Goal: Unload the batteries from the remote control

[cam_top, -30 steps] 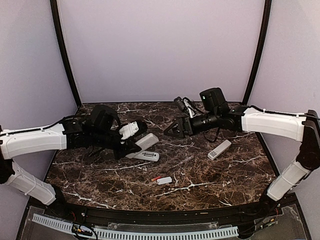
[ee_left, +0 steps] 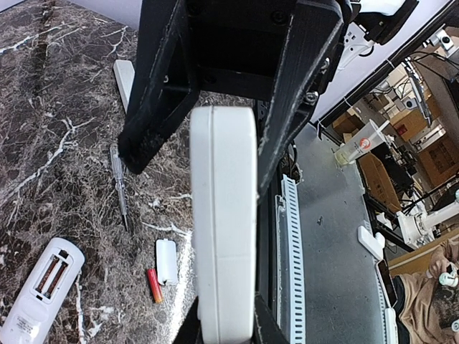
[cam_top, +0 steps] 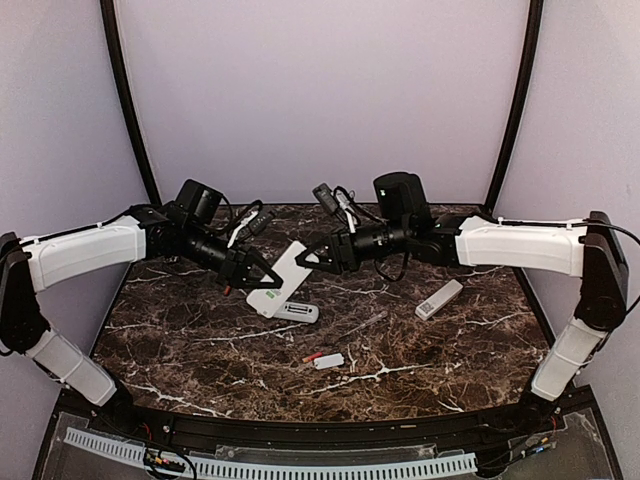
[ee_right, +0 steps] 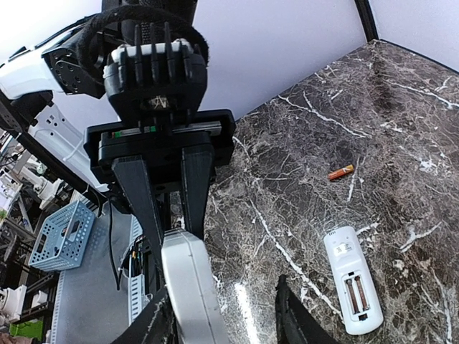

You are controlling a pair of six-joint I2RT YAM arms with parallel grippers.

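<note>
A white remote (cam_top: 278, 280) is held upright in the air, my left gripper (cam_top: 262, 275) shut on it. My right gripper (cam_top: 320, 255) is at the remote's upper end, its fingers (ee_left: 154, 129) around or beside that end; how far shut is hard to see. Beneath lies a second white remote with its compartment open and batteries inside, also seen in the left wrist view (ee_left: 44, 290). A small white cover (ee_left: 166, 261) and a loose red battery (ee_left: 154, 284) lie on the marble table.
A screwdriver (cam_top: 355, 330) lies mid-table. Another white remote (cam_top: 439, 298) lies at the right. The table's back and front left are clear.
The left gripper has raised and tilted the held remote upward. My right gripper has moved left to its upper end.
</note>
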